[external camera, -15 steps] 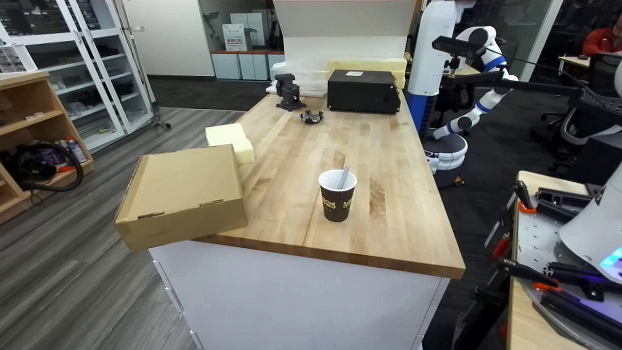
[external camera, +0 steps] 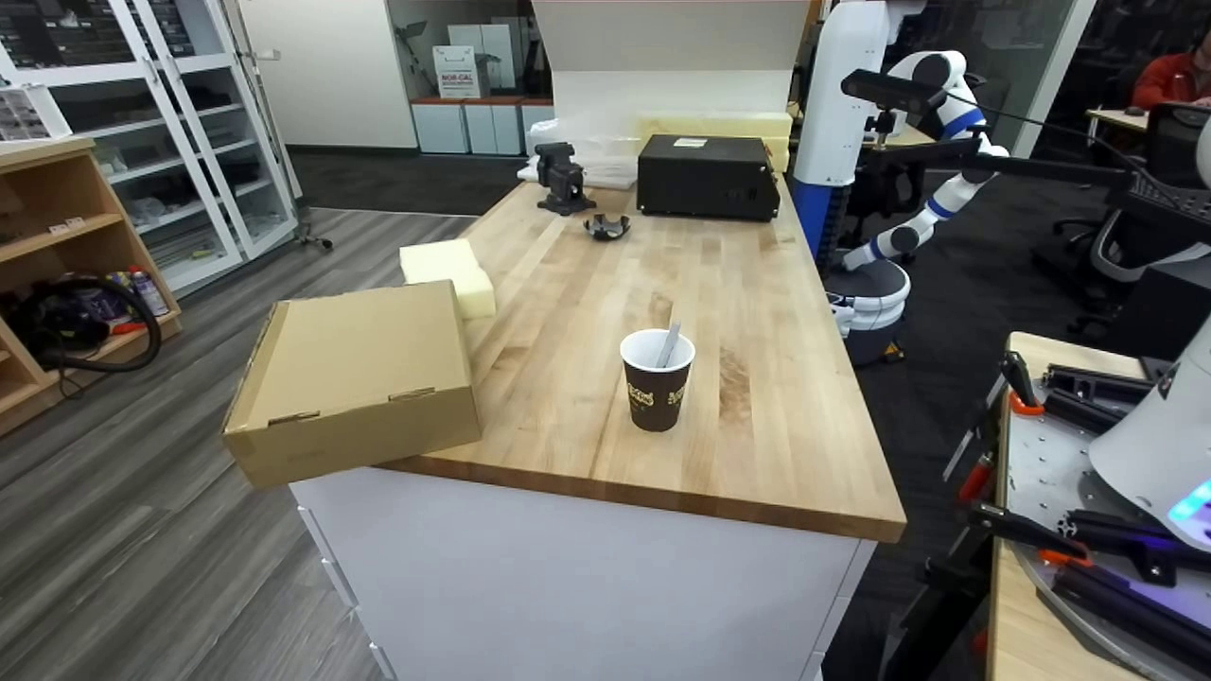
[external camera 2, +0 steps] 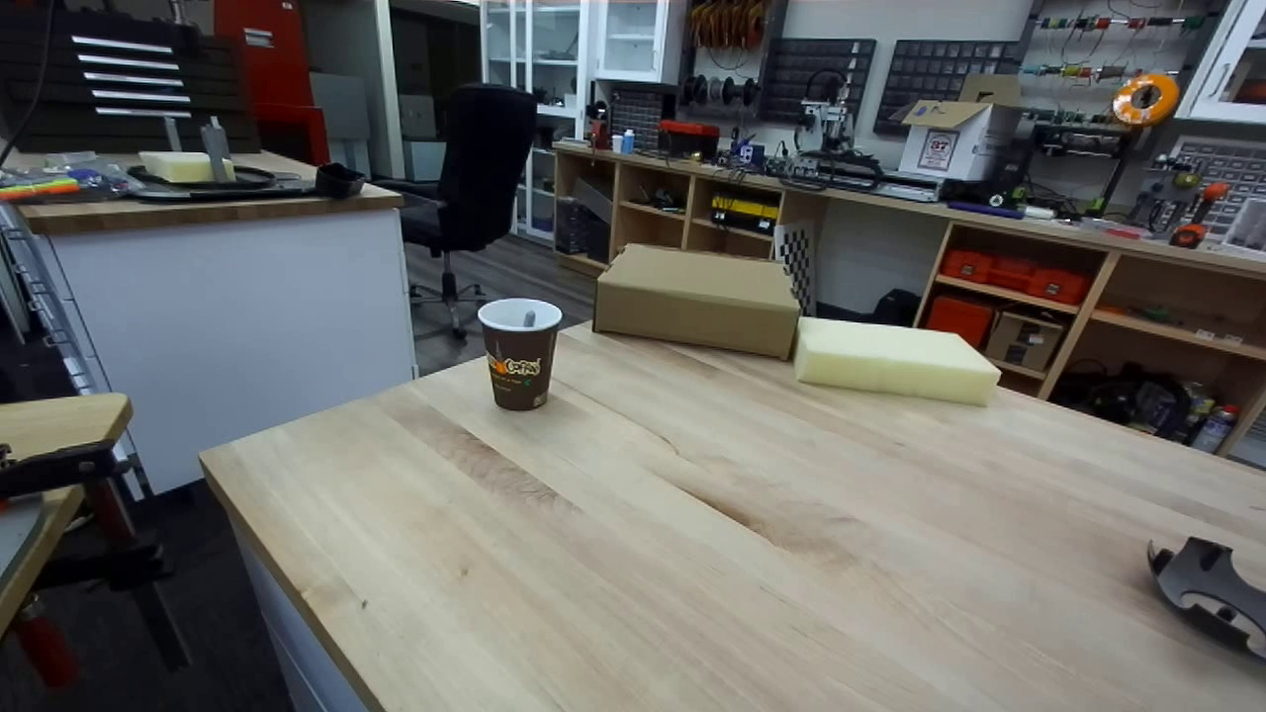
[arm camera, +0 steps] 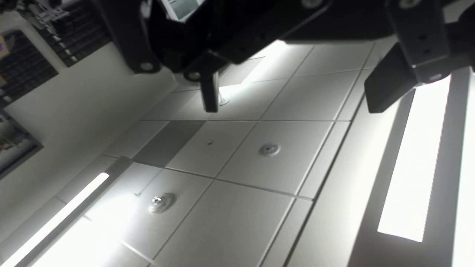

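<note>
A dark brown paper cup (external camera: 656,392) with a white rim stands upright on the wooden table (external camera: 783,454), near its front edge. A grey stick (external camera: 670,344) leans inside it. In the second exterior view the same cup (external camera 2: 518,368) is near the table's corner. My gripper appears only in the wrist view, with its black fingers (arm camera: 209,91) spread wide and nothing between them. Behind the fingers I see ceiling tiles and lights, so it points upward, away from the table.
A cardboard box (external camera: 358,380) overhangs the table's left edge, with a pale foam block (external camera: 448,274) behind it. A black box (external camera: 706,178), a black device (external camera: 562,180) and a small curved black part (external camera: 606,227) sit at the far end. Bare tabletop lies between.
</note>
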